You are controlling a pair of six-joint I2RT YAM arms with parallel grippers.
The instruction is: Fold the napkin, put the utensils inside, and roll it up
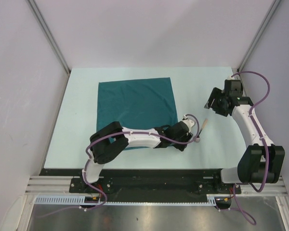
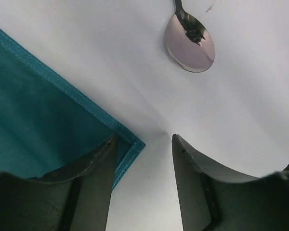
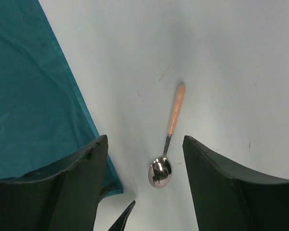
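The teal napkin [image 1: 134, 98] lies spread on the white table. My left gripper is open, low at the napkin's near right corner; in the left wrist view that corner sits between its fingertips. The spoon, with a wooden handle, lies right of the napkin, and its bowl shows large in the left wrist view [image 2: 189, 41]. My right gripper hangs open over the table at the right, above and beyond the spoon, with nothing between its fingers.
The white table [image 1: 72, 115] is clear left of the napkin and behind it. The left arm crosses the napkin's front part. The right arm reaches in from the table's right edge.
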